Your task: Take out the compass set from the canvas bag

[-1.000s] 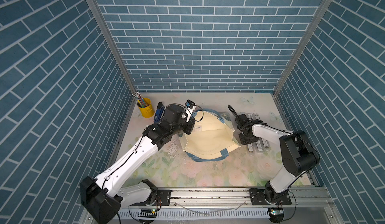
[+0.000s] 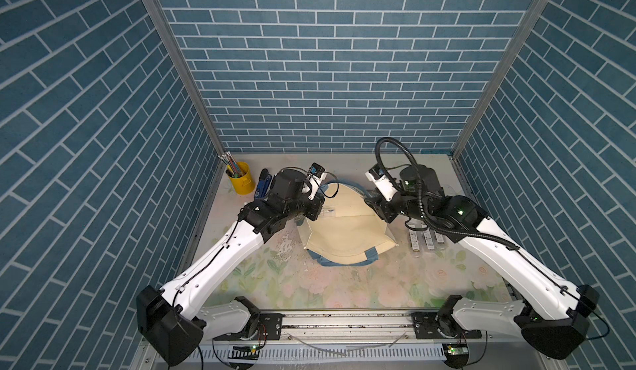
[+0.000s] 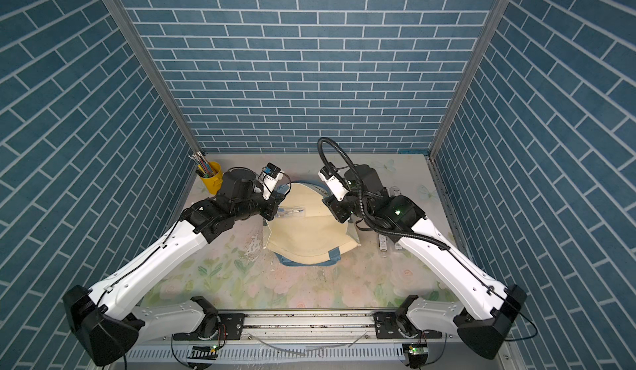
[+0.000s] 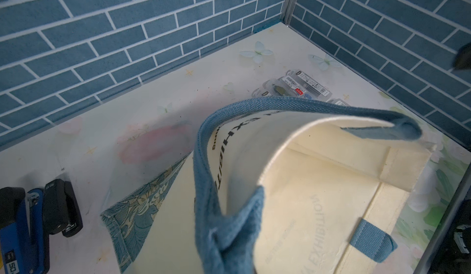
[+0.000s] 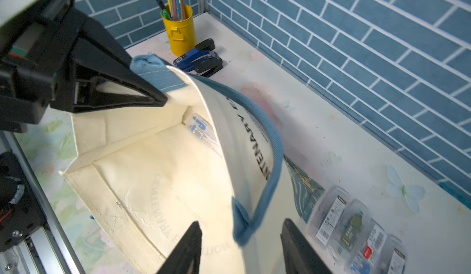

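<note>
The cream canvas bag (image 2: pixel 344 231) with blue straps lies gaping in the middle of the table. Inside, a clear case with blue parts (image 5: pixel 201 126), likely the compass set, shows under the rim in the right wrist view. My left gripper is shut at the bag's left upper rim; whether fabric is between its fingers I cannot see. My right gripper is open above the bag's right side, by the blue strap.
A yellow pen cup (image 5: pixel 179 33) and staplers (image 5: pixel 196 58) stand at the back left. Several clear cases (image 5: pixel 331 215) lie right of the bag. The back strip of table (image 5: pixel 382 146) is otherwise clear.
My right arm has risen from over the cases and moved left to above the bag's right side. The left arm and bag have barely moved.
</note>
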